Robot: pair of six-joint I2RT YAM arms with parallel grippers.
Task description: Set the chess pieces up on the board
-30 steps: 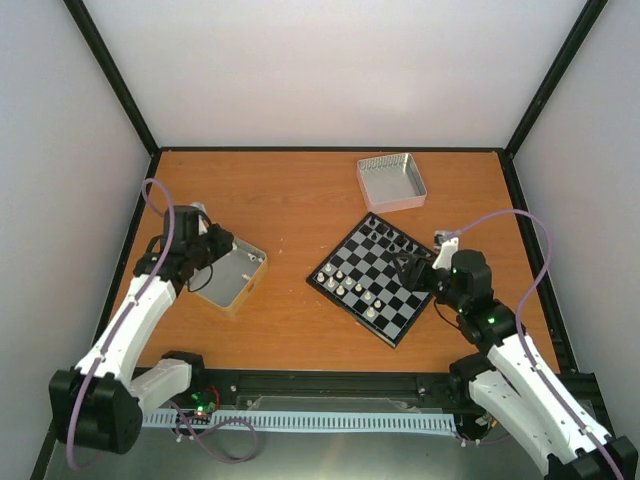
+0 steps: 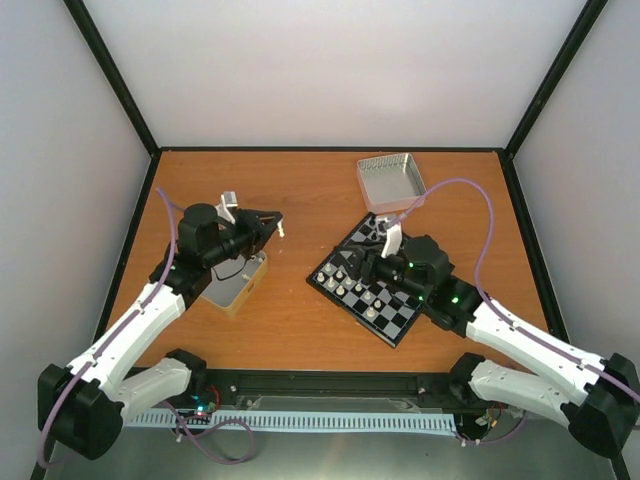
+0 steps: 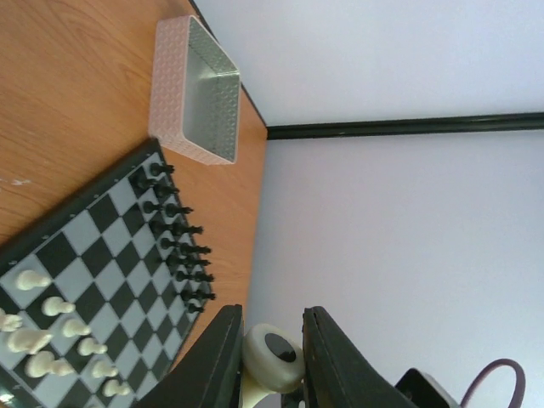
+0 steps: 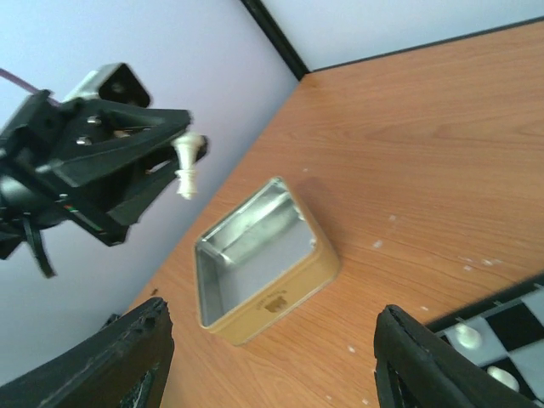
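My left gripper (image 2: 272, 222) is shut on a white chess piece, held in the air right of the beige box (image 4: 297, 285); it also shows in the right wrist view. The chessboard (image 2: 390, 322) lies on the table with white pieces (image 3: 53, 306) along one side and black pieces (image 3: 194, 229) along the other. My right gripper (image 2: 350, 257) hangs over the board, its fingers wide apart in the right wrist view with nothing between them, facing the left arm.
A pinkish tray (image 2: 391, 178) stands empty behind the board. The wooden table (image 2: 280, 180) is bare at the back left and between the box and the board.
My left gripper has risen out from over the beige box and moved right, carrying the white piece. My right gripper has moved left across the board.
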